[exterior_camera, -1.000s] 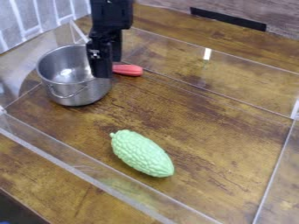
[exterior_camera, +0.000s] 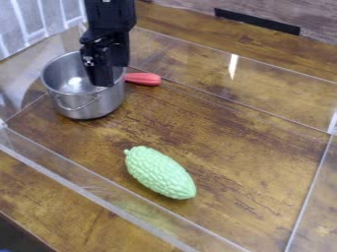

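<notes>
My black gripper hangs from the top of the view over the steel pot, its fingers near the pot's rear right rim; the fingers look open, though the dark fingers partly overlap. A red object, elongated, lies just right of the pot, partly hidden behind the gripper or pot. A pale green bumpy gourd lies in the front middle of the wooden surface.
Clear plastic edging runs round the wooden work area. The right and middle of the surface are otherwise free. A white slatted object stands at the back left.
The gripper has moved left, from beside the pot's right rim to over the pot. The pot, red object and gourd look unmoved.
</notes>
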